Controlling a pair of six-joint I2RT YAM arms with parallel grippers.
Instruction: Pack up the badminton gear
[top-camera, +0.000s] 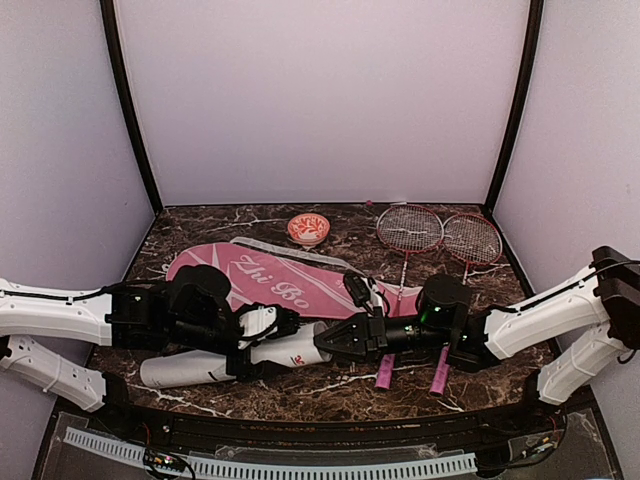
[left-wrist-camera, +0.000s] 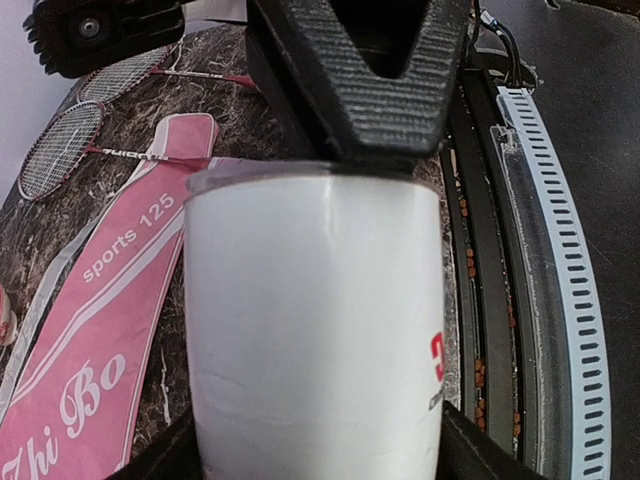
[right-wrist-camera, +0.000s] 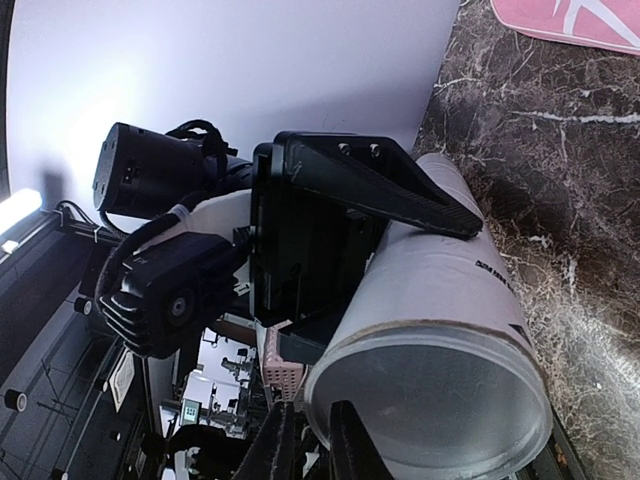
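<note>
A white shuttlecock tube (top-camera: 192, 368) slants above the front left of the table, its right end raised. Around its right part, my left gripper (top-camera: 262, 350) is part open. The tube's open mouth (right-wrist-camera: 440, 400) faces the right wrist camera, with no shuttlecock visible inside. My right gripper is at the edge of that mouth, its fingers slightly apart and the tube's rim between them. In the left wrist view the tube (left-wrist-camera: 315, 320) hides much of the left fingers. A pink racket bag (top-camera: 275, 278) lies flat behind the arms, and two rackets (top-camera: 410, 228) (top-camera: 472, 240) lie to the right.
A small orange-patterned bowl (top-camera: 308, 228) stands behind the bag. Pink racket handles (top-camera: 440, 372) extend under the right arm towards the front edge. Bare marble table shows at the back left and along the front.
</note>
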